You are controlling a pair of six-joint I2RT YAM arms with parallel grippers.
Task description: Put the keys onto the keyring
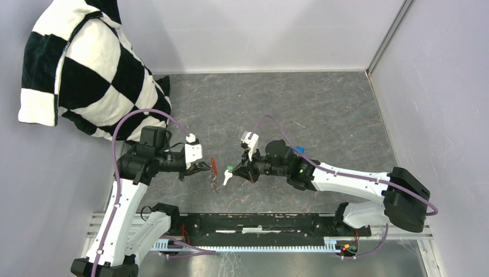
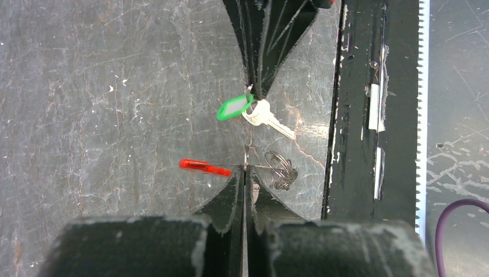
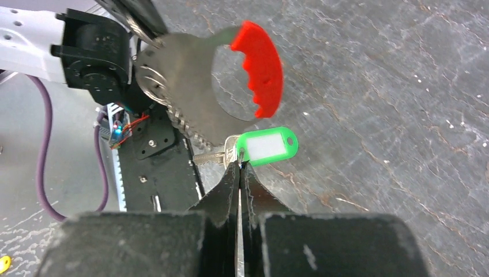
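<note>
My left gripper is shut on a thin metal keyring, from which hang a red-handled piece (image 3: pixel 258 69) and a coiled metal bunch (image 2: pixel 281 171). Facing it, my right gripper is shut on the small ring of a key set: a silver key (image 2: pixel 266 119) with a green tag (image 3: pixel 266 145) hanging at its fingertips. The key set is just across from the keyring, apart from it in the left wrist view. In the top view both grippers (image 1: pixel 206 167) face each other above the grey floor.
A checkered cushion (image 1: pixel 92 69) fills the back left corner. A small blue object (image 1: pixel 300 149) lies behind my right arm. The black rail (image 1: pixel 202 225) runs along the front edge. The back middle of the floor (image 1: pixel 259 104) is clear.
</note>
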